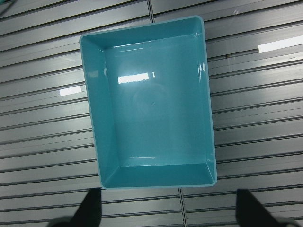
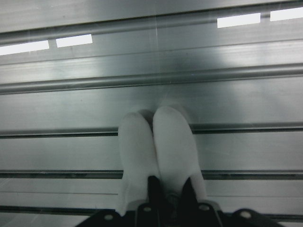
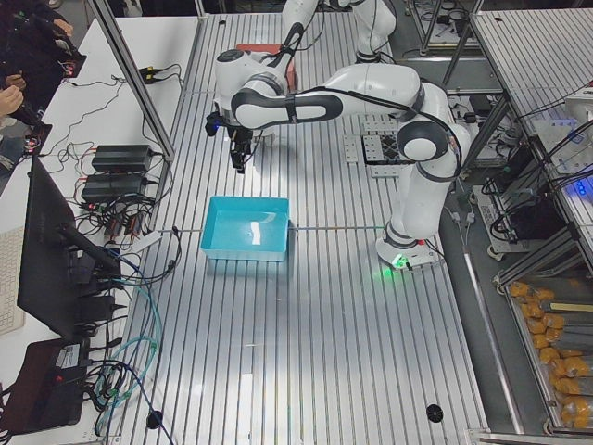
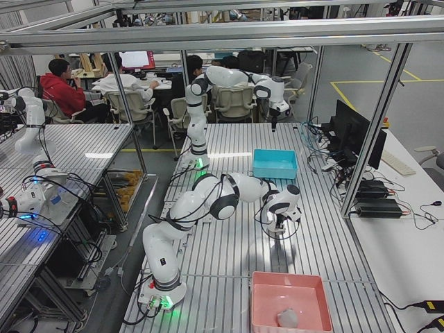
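Observation:
An empty turquoise bin (image 3: pixel 244 243) (image 1: pixel 151 118) sits on the slatted metal table. My left gripper (image 4: pixel 274 126) is above the table near this bin, its dark fingertips wide apart with nothing between them. A pink bin (image 4: pixel 291 291) at the other end holds a small greyish object (image 4: pixel 288 318). Between the bins, my right gripper points down at bare slats, its two pale fingers pressed together with nothing visible between them.
A monitor (image 3: pixel 46 250), power boxes (image 3: pixel 120 159) and cables line one long side. Metal frame posts (image 4: pixel 368 139) stand at the table edges. Bare table (image 3: pixel 306 352) stretches beyond the turquoise bin.

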